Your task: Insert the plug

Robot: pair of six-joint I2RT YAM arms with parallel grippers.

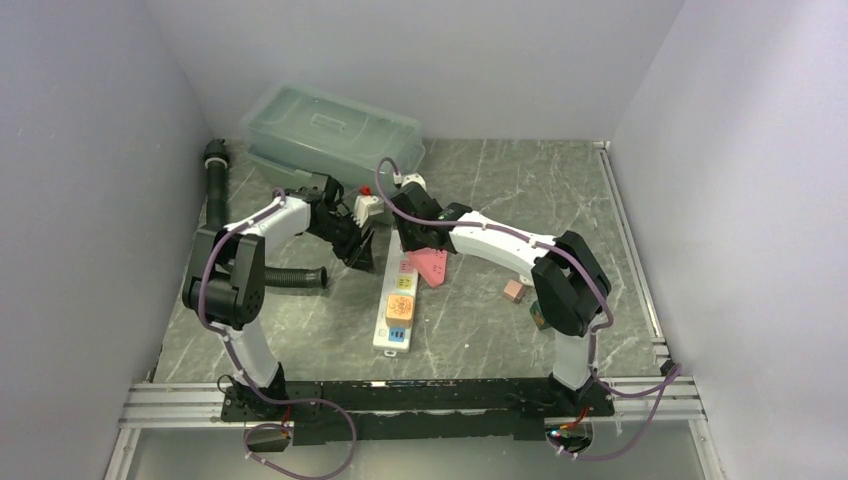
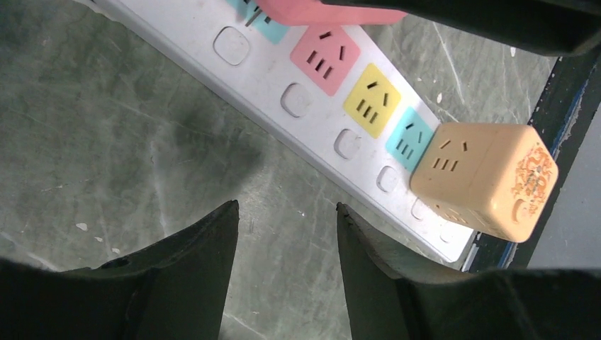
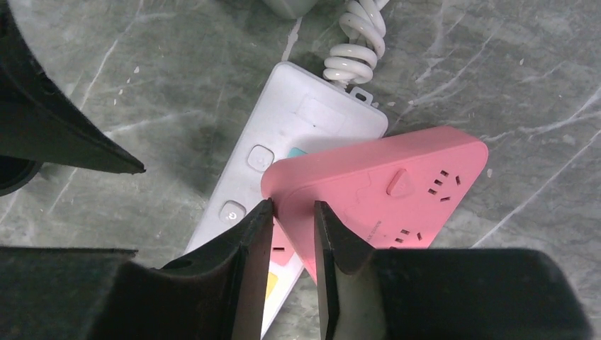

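A pink triangular plug block (image 1: 430, 266) lies across the far part of the white power strip (image 1: 386, 318), its wide end over the marble table. My right gripper is shut on one rounded corner of this block. In the left wrist view a metal prong (image 2: 253, 15) shows under the pink block (image 2: 319, 13), at a teal socket; whether its tip is in a slot I cannot tell. Left of the strip, my left gripper stands open, only bare table showing between its fingers.
An orange cube plug (image 1: 400, 310) sits near the strip's front end. A clear green-tinted bin (image 1: 330, 125) stands at the back left. A black hose (image 1: 296, 278) lies left of the strip. A small pink cube (image 1: 514, 291) and a dark green block (image 1: 539, 315) are to the right.
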